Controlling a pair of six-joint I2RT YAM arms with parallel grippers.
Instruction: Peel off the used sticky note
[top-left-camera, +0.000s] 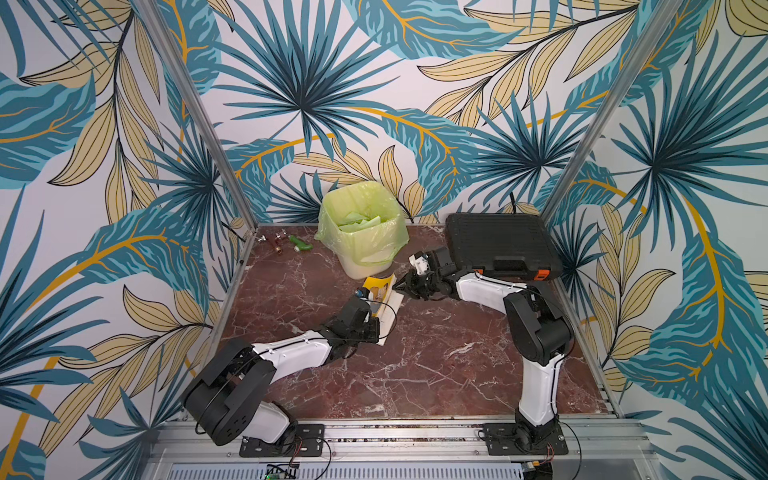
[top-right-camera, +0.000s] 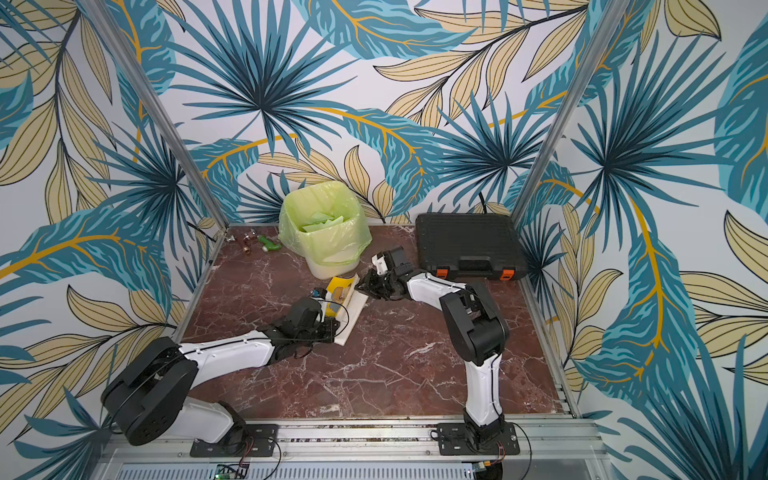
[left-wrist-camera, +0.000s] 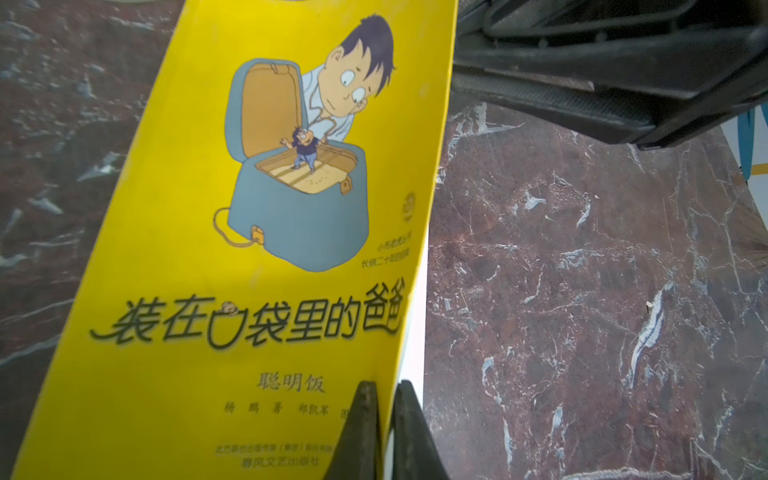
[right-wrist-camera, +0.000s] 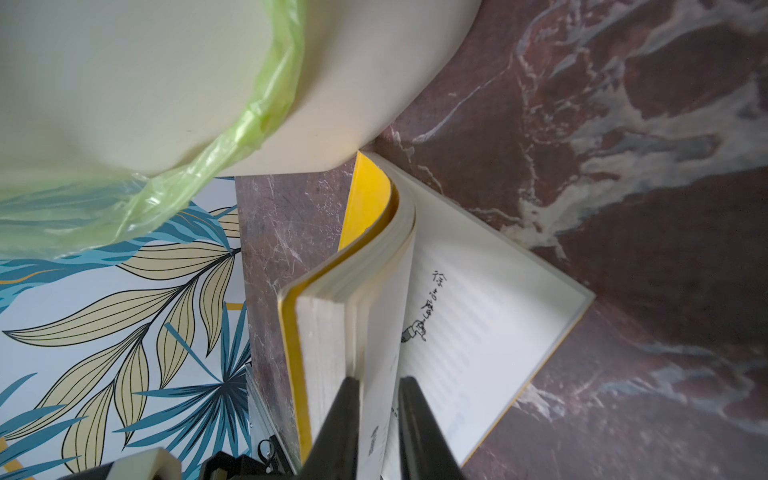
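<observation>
A yellow book with a cartoon cover stands partly lifted in the middle of the table, its white inner page (right-wrist-camera: 488, 328) lying out beside the raised pages in the right wrist view. My left gripper is shut at the cover's edge, low in its wrist view; whether the edge is between the fingers is unclear. My right gripper is part open at the raised page block's edge, its fingertips dark and blurred. No sticky note can be made out in these views.
A bin (top-left-camera: 360, 224) with a green liner stands just behind the book. A black case (top-left-camera: 500, 240) lies at the back right, and small fittings with a green item (top-left-camera: 301, 243) at the back left. The front of the table (top-left-camera: 448, 376) is clear.
</observation>
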